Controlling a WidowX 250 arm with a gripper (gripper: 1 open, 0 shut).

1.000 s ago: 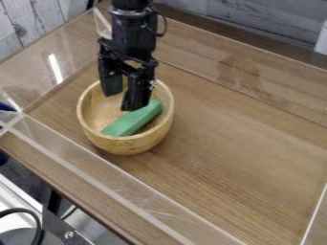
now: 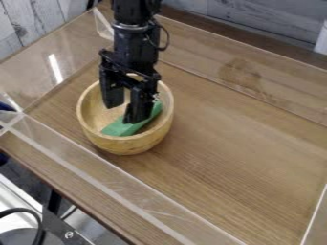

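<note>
My black arm comes down from the top centre, and its gripper [image 2: 128, 96] hangs open over a round wooden bowl [image 2: 125, 144], its dark fingers reaching down into the bowl. A green object [image 2: 128, 124] lies on the bowl's floor beneath the fingers, partly hidden by them. I cannot tell whether the fingers touch it.
The wooden table [image 2: 243, 144] is clear to the right of the bowl. A dark cable or hose [image 2: 32, 220] lies at the lower left, beyond the table's edge.
The gripper has come lower into the bowl, over the green object, covering more of it.
</note>
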